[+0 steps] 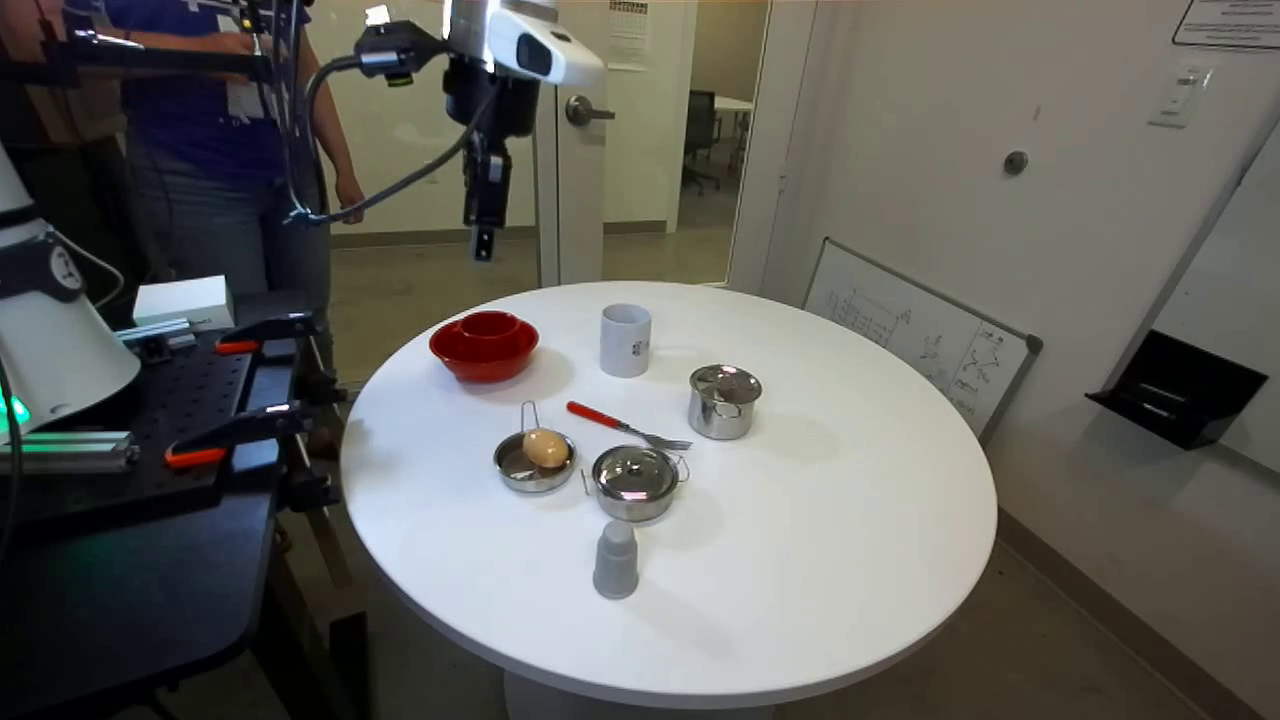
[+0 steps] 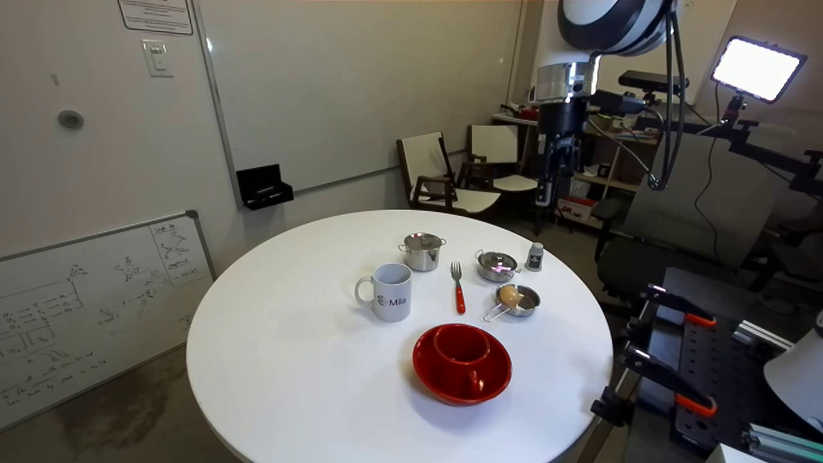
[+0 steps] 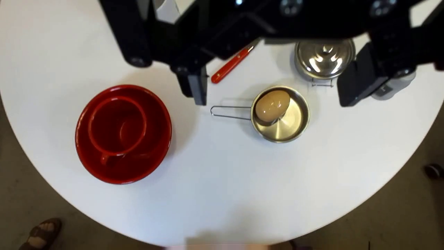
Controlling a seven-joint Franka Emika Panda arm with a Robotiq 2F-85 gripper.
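Observation:
High over the table, my gripper is open, its two finger pads wide apart with nothing held. Below it in the wrist view stands a small metal pan with a wire handle, and a brown egg lies inside. To the left sits a red bowl with a red cup in it. A fork with a red handle lies near the middle of the table. Two lidded metal pots, a low one and a taller one, stand close by.
A white mug is upright beyond the fork. The grey shaker stands near the low pot. Bare white tabletop stretches along one side. A black bench with clamps adjoins the table; a person stands behind it.

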